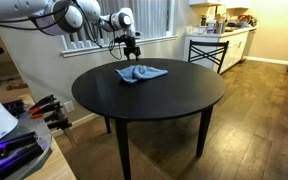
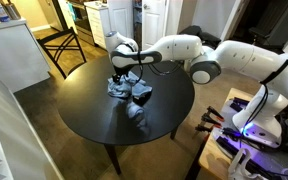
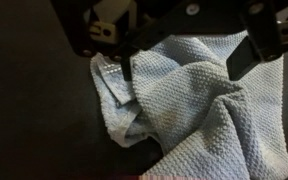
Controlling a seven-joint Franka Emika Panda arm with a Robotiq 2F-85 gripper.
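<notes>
A light blue, rumpled cloth [image 1: 141, 73] lies on the black round table [image 1: 149, 97], toward its far side in exterior view 1. Folds and one raised ridge show in the cloth [image 3: 209, 105] in the wrist view, where it spreads below the fingers. My gripper is open above the cloth, its two fingers wide apart and nothing gripped between them. From exterior view 2, the gripper [image 2: 116, 80] hangs over the far part of the cloth [image 2: 134, 97]. Part of the cloth is hidden behind the gripper there.
Bare tabletop surrounds the cloth, with wide free room toward the near side. A dark chair [image 1: 206, 52] stands beyond the table. The robot's white base [image 2: 261, 125] sits on a wooden stand [image 2: 221, 160] off the table's edge.
</notes>
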